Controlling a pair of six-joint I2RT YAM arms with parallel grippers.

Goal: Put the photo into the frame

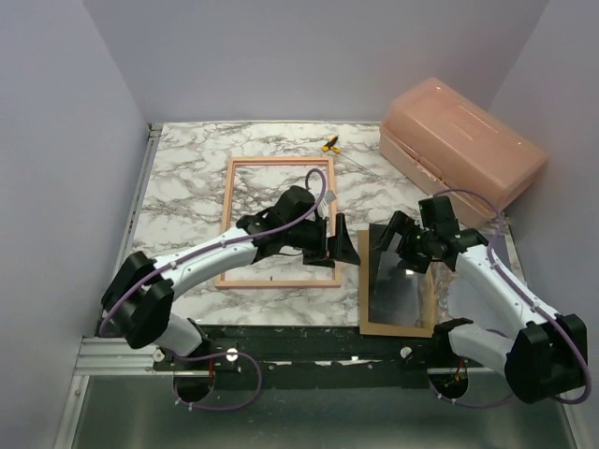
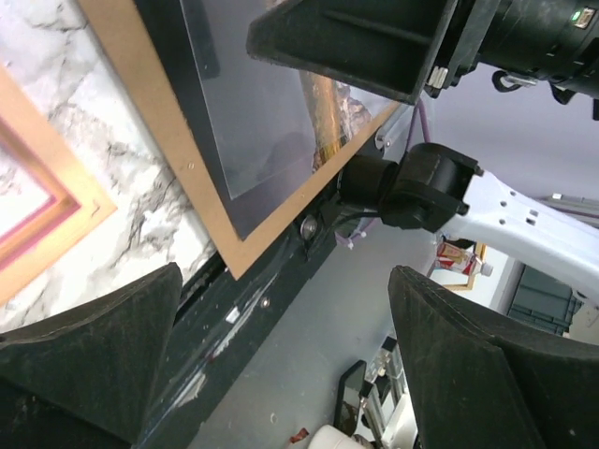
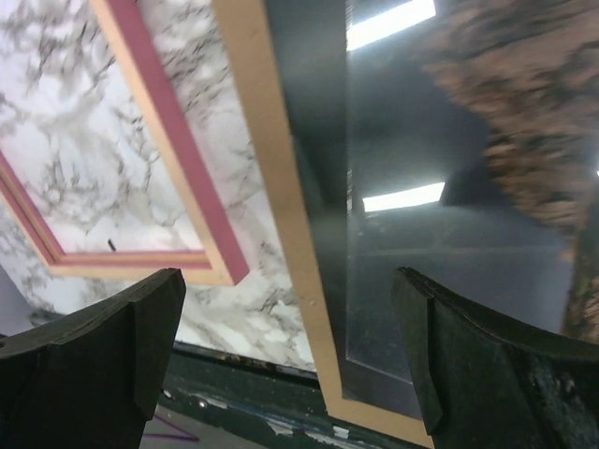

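An empty wooden frame (image 1: 229, 192) lies flat on the marble table. Right of it lies a tan board (image 1: 365, 313) bearing a dark, glossy panel (image 1: 393, 290), with a clear sheet and brownish picture visible in the wrist views; which layer is the photo I cannot tell. My left gripper (image 1: 342, 243) is at the board's left side, fingers apart, nothing between them. My right gripper (image 1: 398, 234) hangs open over the panel; in the right wrist view its fingers frame the board's left part.
A pink case (image 1: 459, 131) sits at the back right. A yellow-handled tool (image 1: 331, 144) lies at the back. A grey sheet (image 1: 477, 299) is at the right. The table's left is clear.
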